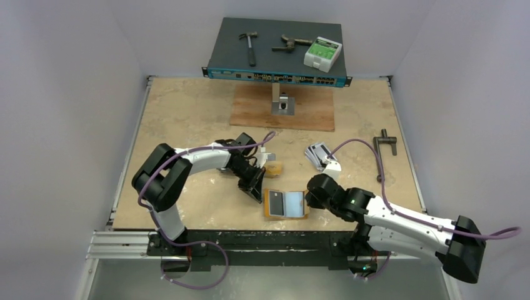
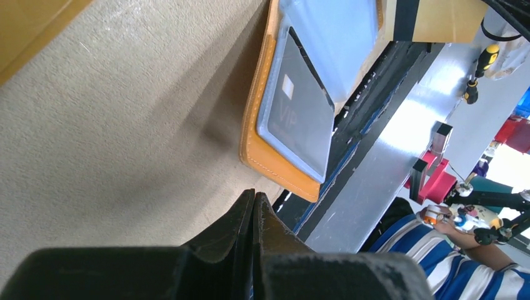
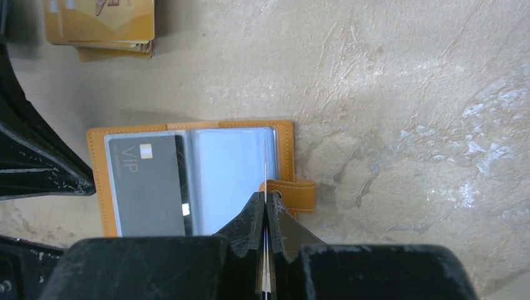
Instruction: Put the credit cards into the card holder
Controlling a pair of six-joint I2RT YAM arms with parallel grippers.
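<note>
The tan card holder lies spread flat near the table's front edge, with a grey VIP card in its left sleeve. Its right sleeve is clear blue plastic. In the left wrist view my left gripper is shut with nothing between its fingertips, just off the corner of the holder. My right gripper is shut on a gold card, seen edge-on in its own view; in the left wrist view that gold card shows its face and dark stripe. It hangs above the holder's right side, by the strap.
A stack of gold cards lies behind the holder. Several white and grey cards lie farther back right. A dark metal tool rests at the right edge. Bare table lies to the left front.
</note>
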